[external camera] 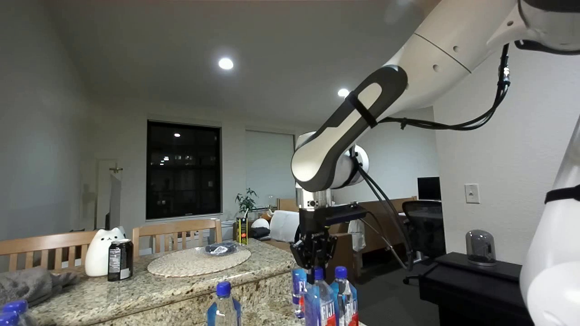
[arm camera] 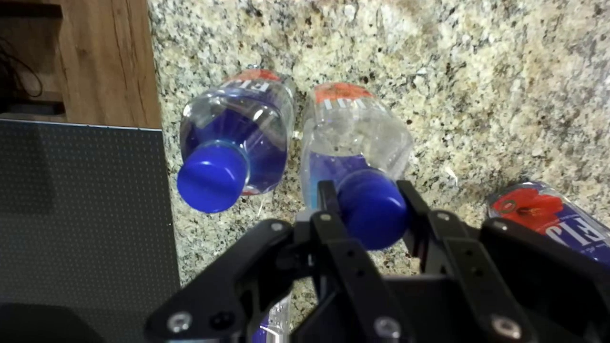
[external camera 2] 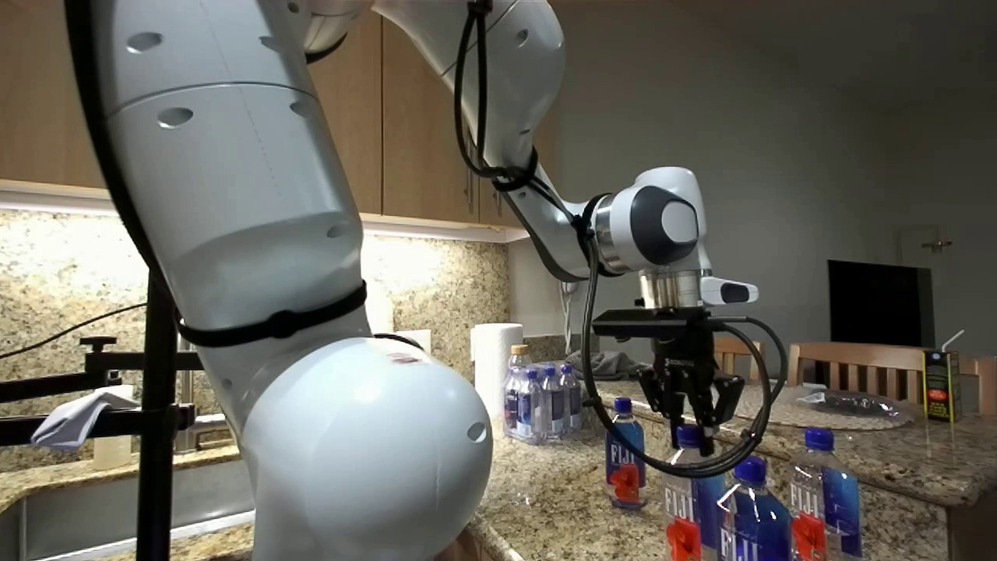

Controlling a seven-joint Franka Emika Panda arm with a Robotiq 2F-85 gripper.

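Note:
My gripper points down and is shut on the blue cap of a clear FIJI water bottle [arm camera: 357,131], one finger on each side. In exterior view 1 this bottle [external camera: 321,304] stands upright under the gripper [external camera: 316,266]; its base is out of view. Close beside it is a second capped bottle [arm camera: 237,131], with a narrow gap between them in the wrist view. From the other side, exterior view 2 shows the gripper [external camera 2: 693,430] over the held bottle [external camera 2: 682,505], with further bottles [external camera 2: 752,514] [external camera 2: 822,495] close by.
Another bottle [external camera 2: 625,458] stands apart on the granite counter [external camera 2: 561,486]. Several wrapped bottles [external camera 2: 542,402] sit near a paper towel roll [external camera 2: 493,360]. A raised ledge [external camera: 190,288] carries a black can [external camera: 120,261] and a round mat [external camera: 185,263]. The counter's edge lies left in the wrist view.

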